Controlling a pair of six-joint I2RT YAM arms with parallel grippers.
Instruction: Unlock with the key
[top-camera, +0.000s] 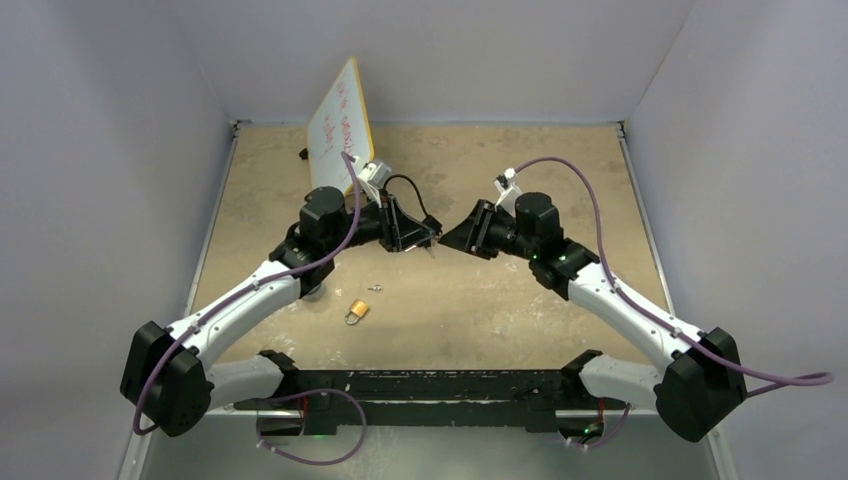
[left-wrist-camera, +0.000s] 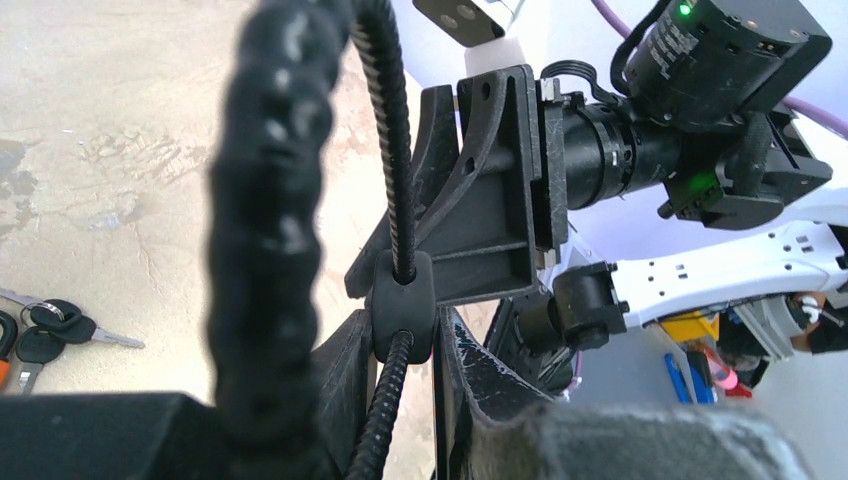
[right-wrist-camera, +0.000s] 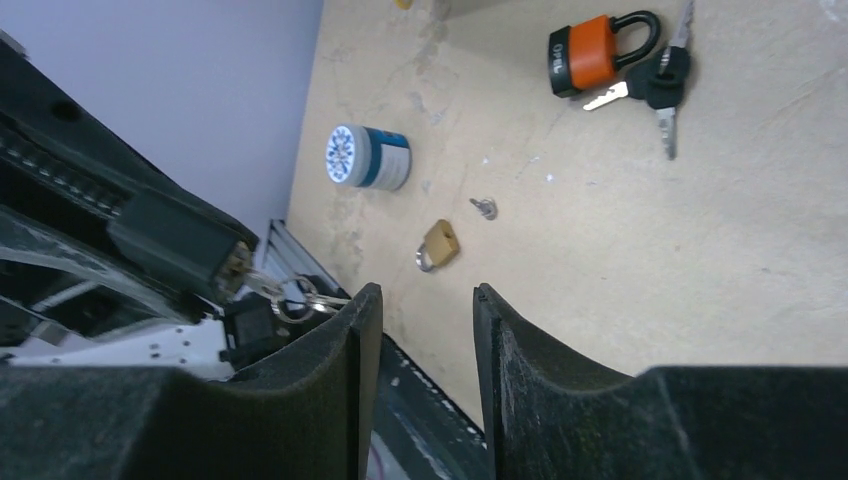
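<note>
My left gripper (top-camera: 420, 232) is shut on a black cable lock (left-wrist-camera: 402, 300), its braided cable looping upward. Silver keys (right-wrist-camera: 318, 303) hang at this lock, at the left of the right wrist view. My right gripper (top-camera: 450, 238) faces it from close by, fingers apart and nothing visible between them. Whether a key is inside the lock is unclear.
A brass padlock (top-camera: 357, 312) and a small metal piece (top-camera: 375, 288) lie on the board. An orange padlock (right-wrist-camera: 590, 55), black-headed keys (right-wrist-camera: 667, 88) and a jar (right-wrist-camera: 368, 157) lie there too. A whiteboard (top-camera: 335, 130) stands back left. The board's right part is clear.
</note>
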